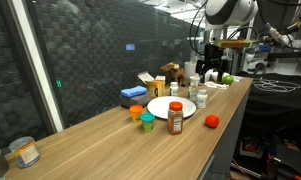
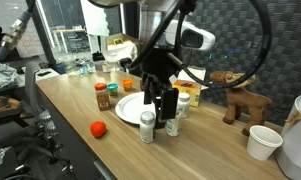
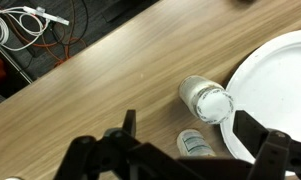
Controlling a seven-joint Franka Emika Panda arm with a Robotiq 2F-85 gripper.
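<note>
In the wrist view my gripper is open, its dark fingers [image 3: 118,149] wide apart. A white-capped bottle [image 3: 207,99] stands upright in the upper part of the gap, close to the right finger, and a second small bottle [image 3: 193,143] stands between the fingers; neither is gripped. From exterior view 2 the gripper [image 2: 162,108] hangs over the two white-capped bottles, a nearer one [image 2: 147,127] and one farther right [image 2: 174,125]. The white plate [image 3: 280,85] lies beside them. Exterior view 1 has the gripper [image 1: 207,72] above the counter's far end.
A red round object [image 1: 211,121] sits near the counter's front edge. A brown jar [image 1: 175,118], green cup [image 1: 147,121] and orange cup [image 1: 136,112] stand past the plate. A moose figure [image 2: 247,101] and white cup [image 2: 261,142] are at the back. The counter's left part has cans on it.
</note>
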